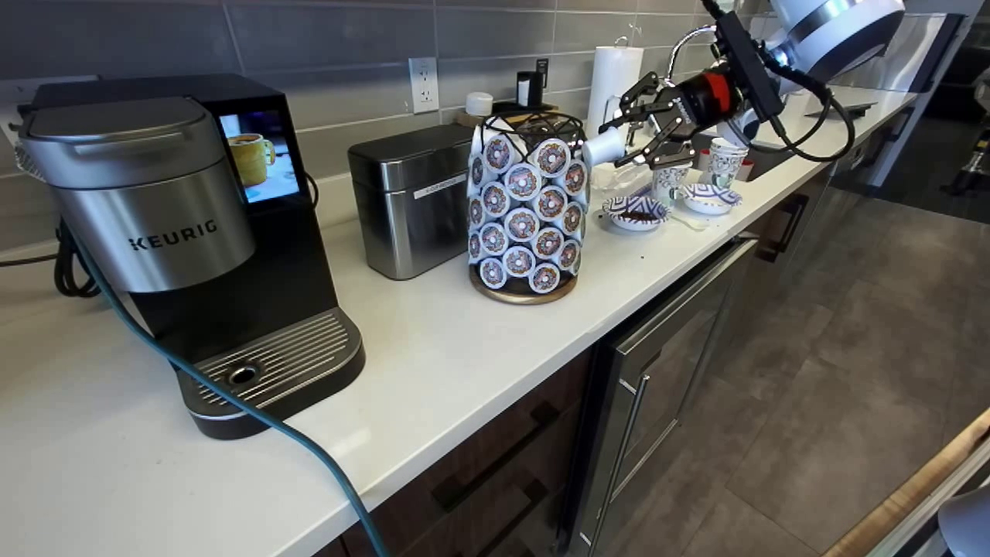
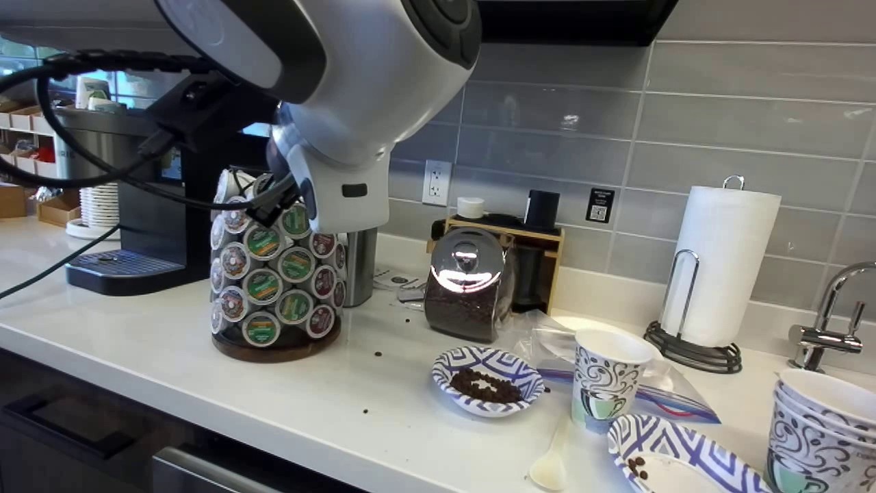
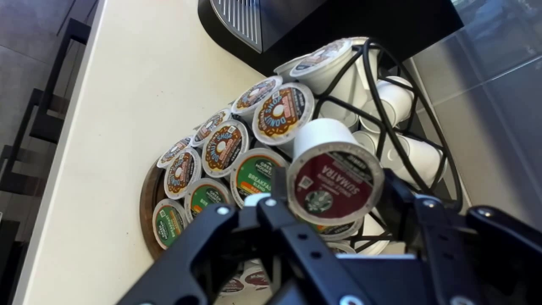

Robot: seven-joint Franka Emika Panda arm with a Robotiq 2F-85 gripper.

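Note:
My gripper is shut on a coffee pod [image 3: 335,184] with a dark red Sumatra lid and a white cup. In the wrist view its lid faces the camera and its cup end points at the pod carousel [image 1: 522,297], a black wire rack on a round wooden base, loaded with pods. Exterior view 1 has the held white pod [image 1: 605,147] at the rack's upper right side; whether it touches the rack cannot be told. The arm [image 2: 353,98] hides the gripper and held pod in exterior view 2.
A Keurig machine [image 1: 153,232] stands left of the carousel, a dark metal box [image 1: 394,227] behind it. Right of it are a bowl of coffee beans [image 2: 462,361], a paper cup [image 2: 606,378] and a spoon [image 2: 548,470]. The counter in front of the carousel is clear.

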